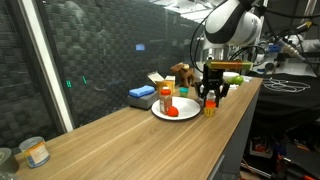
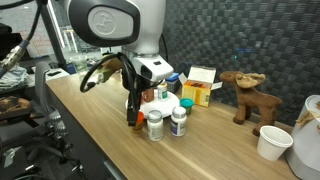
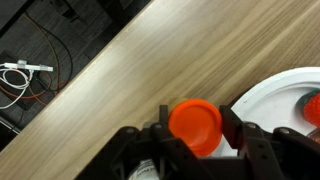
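An orange-topped object (image 3: 195,127) sits between the two black fingers of my gripper in the wrist view, and the fingers are shut on it. In exterior view 1 it shows as an orange-yellow upright thing (image 1: 210,111) near the table's right edge, under the gripper (image 1: 211,99). Only a small orange patch (image 2: 139,119) of it shows in exterior view 2, beside the fingers. Whether its base touches the table is hard to tell.
Close by is a white plate (image 1: 184,113) bearing a red round item (image 1: 172,112) and an orange-brown jar (image 1: 166,99). Two white-lidded jars, one nearer (image 2: 155,126) and one farther (image 2: 178,121), stand near the gripper. The table's left half (image 1: 105,150) is mostly clear.
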